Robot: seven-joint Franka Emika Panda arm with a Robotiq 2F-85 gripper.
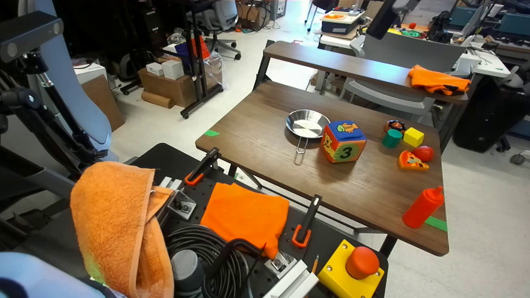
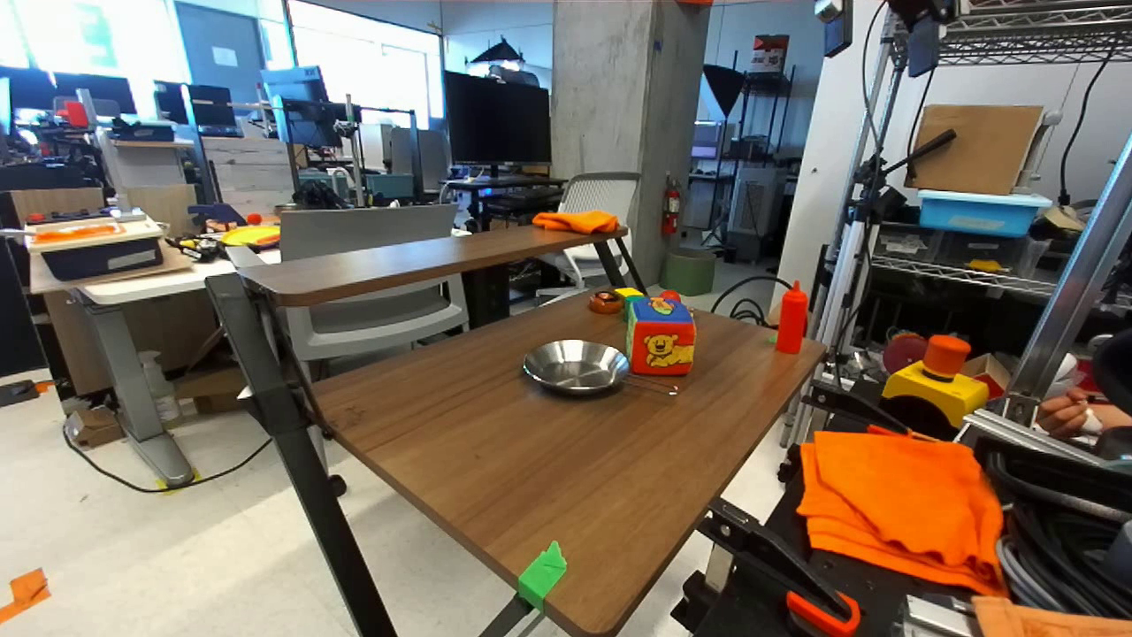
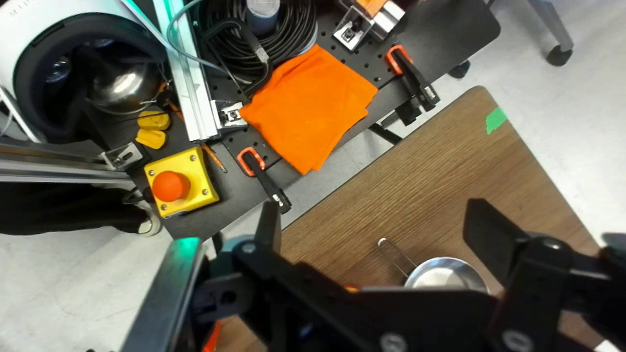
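Observation:
My gripper stands open in the wrist view, its two dark fingers wide apart with nothing between them. In exterior view 2 the gripper [image 2: 879, 62] shows at the top edge, high above the table. On the brown tabletop [image 1: 258, 119] lies a silver pan [image 1: 307, 124], its wire handle toward the near edge. Right beside it sits a soft picture cube [image 1: 343, 142] with a 3 on one face. A red squeeze bottle [image 1: 422, 207] stands at the right corner. In the wrist view the gripper's body hides most of the cube and part of the pan [image 3: 447, 272].
Toward the right end cluster a green cylinder [image 1: 392, 138], yellow block [image 1: 413, 137], red ball [image 1: 423, 153] and toy pizza slice [image 1: 413, 161]. A raised shelf [image 1: 338, 61] bearing an orange cloth [image 1: 437, 79] runs along the back. The tabletop's left end is clear.

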